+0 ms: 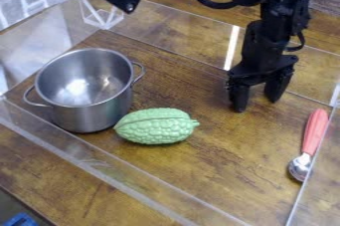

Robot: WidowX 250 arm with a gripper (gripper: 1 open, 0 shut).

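The black gripper points down at the right middle of the wooden surface, its two fingers spread apart with nothing visible between them. Left of it stands a steel pot with two handles. A pale green bitter melon lies just right of and below the pot. A scoop with a pink-red handle lies at the lower right, its metal head toward the front.
Clear low walls or strips border the work surface. The lower middle of the wood is free. A blue object shows in the bottom-left corner.
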